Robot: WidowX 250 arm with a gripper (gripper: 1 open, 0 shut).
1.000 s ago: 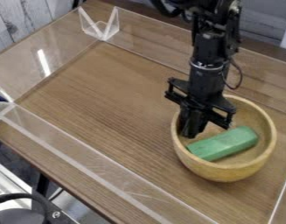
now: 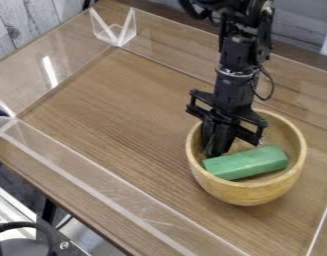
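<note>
My black gripper [image 2: 217, 138] reaches down from the top into a wooden bowl [image 2: 293, 175] on the right of the table, its tips low at the bowl's left inner side. Whether anything is between its fingers is hard to see; it looks shut. A green block [image 2: 249, 163] lies tilted in the bowl, beside the fingertips.
The wooden table [image 2: 112, 140] is clear in the middle and at the left. Clear tape or plastic marks its edges. Dark cables show at the lower left.
The gripper has moved slightly left. The green block has shifted a little left along with the bowl.
</note>
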